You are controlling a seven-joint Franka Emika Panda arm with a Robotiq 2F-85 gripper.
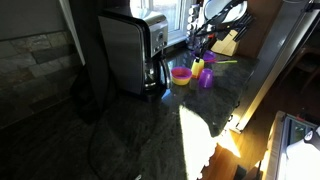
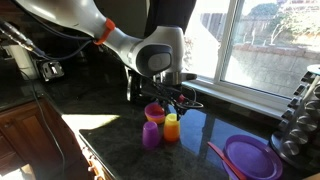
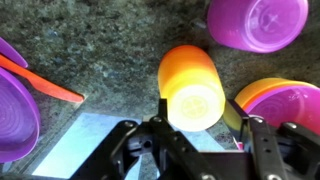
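Note:
An orange-yellow cup (image 3: 192,88) stands upside down on the dark counter, its pale base facing the wrist camera. My gripper is over it, fingers apart at either side of the base; whether they touch it I cannot tell. Beside that cup is a purple cup (image 3: 257,22), also seen in exterior view 2 as the purple cup (image 2: 152,135) left of the orange-yellow cup (image 2: 171,128). Stacked bowls (image 3: 285,98), pink inside, lie close to the right finger. In exterior view 1 the arm partly covers the far end of the counter.
A purple plate (image 2: 232,141) with a red-orange utensil (image 3: 42,80) lies off to one side. The window and a metal rack (image 2: 296,125) bound the back. A coffee machine (image 1: 137,50) stands near the bowls; the foreground counter (image 1: 150,135) is clear.

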